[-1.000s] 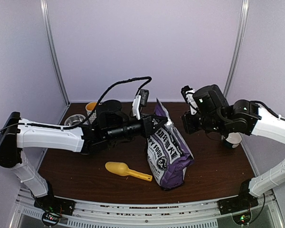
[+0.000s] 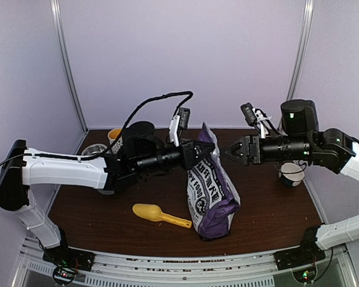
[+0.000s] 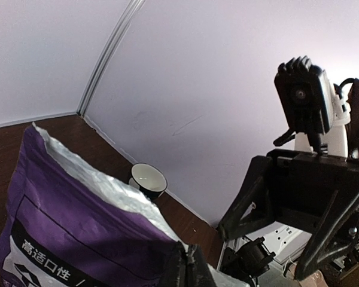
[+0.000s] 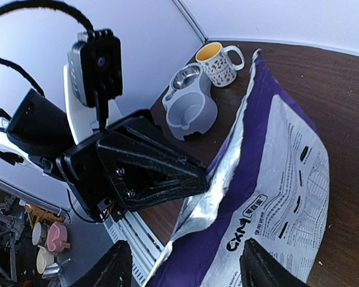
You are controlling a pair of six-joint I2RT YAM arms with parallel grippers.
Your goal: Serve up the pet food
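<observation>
The purple and white pet food bag [image 2: 210, 197] stands on the table, its top edge raised in my left gripper [image 2: 198, 153], which is shut on that edge; in the left wrist view the bag [image 3: 84, 227] rises beside the fingertips. My right gripper [image 2: 238, 152] is open, just right of the bag's top, with the bag's rim between and beyond its fingers in the right wrist view. A yellow scoop [image 2: 146, 211] lies left of the bag's base. The metal bowl in its grey holder [image 4: 190, 110] is at the left, partly hidden in the top view.
An orange and white mug [image 4: 218, 63] stands at the back left. A white cup with dark outside [image 2: 291, 174] stands at the right edge. The back middle and front right of the table are mostly clear.
My right gripper has turned to point left toward the bag's top. My left gripper has shifted slightly right with the bag's top.
</observation>
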